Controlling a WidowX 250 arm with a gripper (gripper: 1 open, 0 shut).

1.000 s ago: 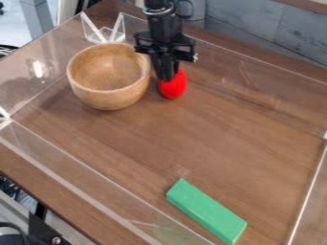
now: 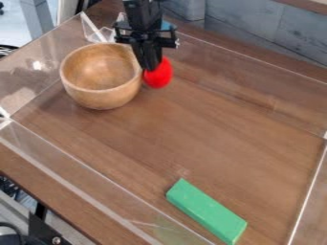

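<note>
A wooden bowl (image 2: 96, 88) sits at the upper left of the table. Just right of it is a red object (image 2: 160, 75), partly hidden under my black gripper (image 2: 149, 61), whose fingers reach down onto it beside the bowl's rim. Whether the fingers are closed on it is too small to tell. A green block (image 2: 205, 209) lies at the lower right near the front.
The wooden table (image 2: 205, 134) is otherwise clear in the middle and right. Clear plastic edging runs along the left and right sides. A blue item and a clear object stand at the back behind the gripper.
My gripper and the red object have moved left and upward in the view, toward the bowl's rim. The bowl appears shifted slightly left. The green block has not moved.
</note>
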